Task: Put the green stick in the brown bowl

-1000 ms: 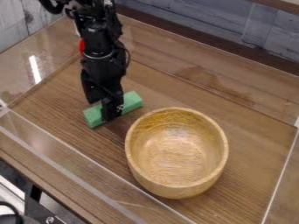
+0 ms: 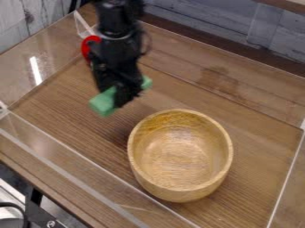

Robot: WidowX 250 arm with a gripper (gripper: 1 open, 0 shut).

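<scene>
The green stick (image 2: 103, 106) is gripped by my black gripper (image 2: 117, 80) at the left of the middle in the camera view. It appears raised off the wooden table, slanting, with its lower left end clear of the fingers and another bit of green showing to their right. Blur softens both the gripper and the stick. To the lower right rests the brown bowl (image 2: 143, 151), a wide round one, its inside bare. Stick and gripper are up and left of the bowl's rim, apart from it.
A red object (image 2: 88, 44) stands behind the arm, partly hidden by it. Bare wooden table (image 2: 220, 80) spreads to the right and behind the bowl. Raised wooden edges run along the far side, and a black cable lies at the lower left corner.
Earlier the stick lay on the table with the gripper down over it. Now gripper and stick have risen together, and the stick looks more tilted.
</scene>
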